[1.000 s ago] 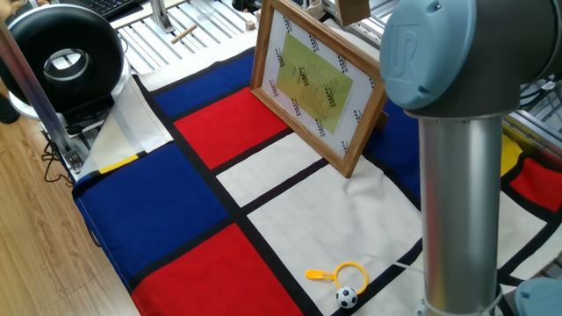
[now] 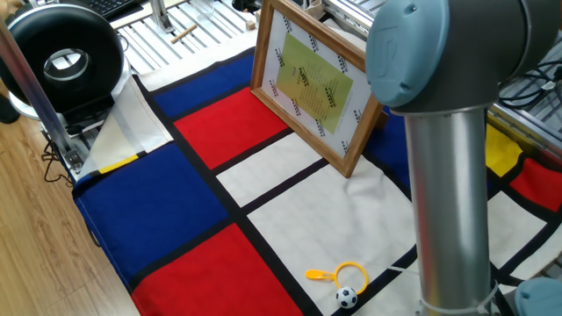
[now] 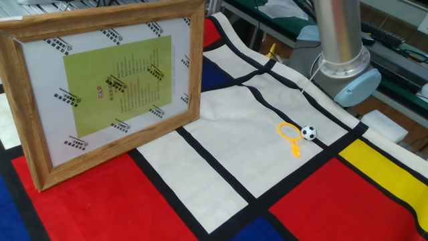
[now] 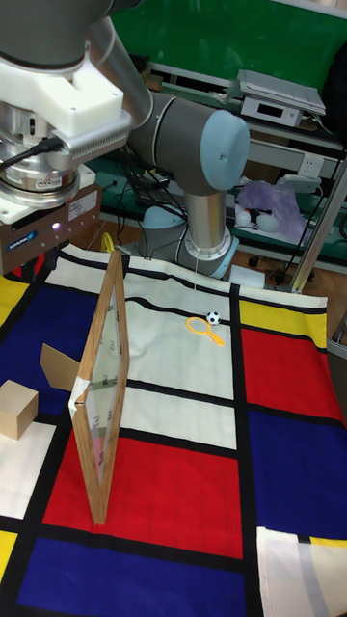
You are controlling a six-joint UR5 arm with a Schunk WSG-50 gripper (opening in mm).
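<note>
The wood-edged picture frame (image 3: pixel 103 87) stands upright on the coloured cloth, leaning on a brown back leg (image 4: pixel 59 368). Behind it, in exterior view 3, a plain wooden block (image 4: pixel 15 410) sits at the left edge. A yellow ring with a handle (image 2: pixel 351 266) lies on a white patch, with a small black-and-white ball (image 2: pixel 347 297) against it. My arm's wrist (image 4: pixel 46 154) hangs at the upper left of exterior view 3, above and behind the frame. The dark gripper housing (image 4: pixel 39 242) shows below it, cut by the picture's edge; no fingertips are visible.
A round black object (image 2: pixel 61 66) stands at the cloth's corner. The arm's upright link (image 2: pixel 452 202) rises beside the cloth. A white scale-like device (image 4: pixel 280 94) sits on a bench beyond. The red and blue patches in front of the frame are clear.
In exterior view 1, the arm's blue-capped joint has shifted left. A brown block-like shape at the top edge, beside the frame, is no longer seen. Frame, ring and ball stay put.
</note>
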